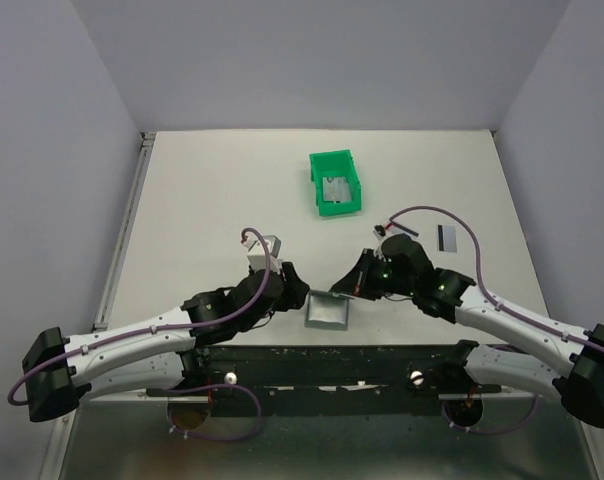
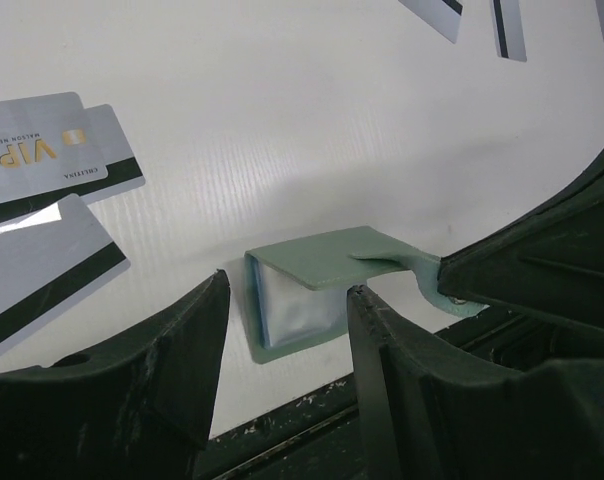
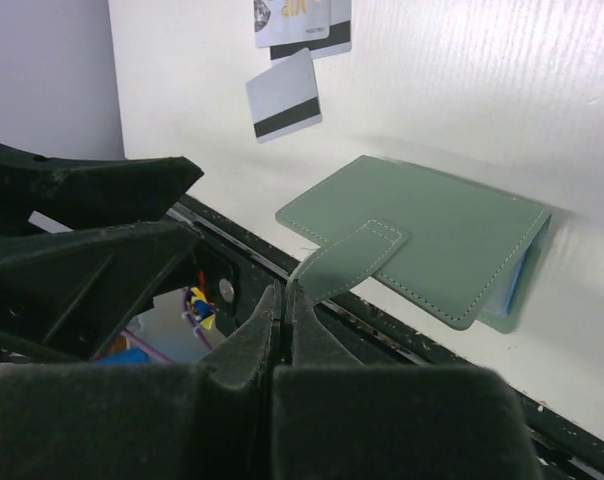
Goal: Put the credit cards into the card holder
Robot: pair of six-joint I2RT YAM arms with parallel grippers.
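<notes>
The sage green card holder (image 1: 326, 313) lies at the table's front edge, its flap (image 3: 427, 230) raised. My right gripper is shut on the flap's strap. My left gripper is part open just left of and above the holder, nothing seen between its fingers. Silver credit cards (image 2: 42, 275), some marked VIP (image 2: 37, 150), lie beside the holder; in the top view those on the left are mostly hidden under the left arm.
A green basket (image 1: 336, 205) with grey items inside stands at the back. A card (image 1: 446, 238) lies at the right. The table's back left is clear.
</notes>
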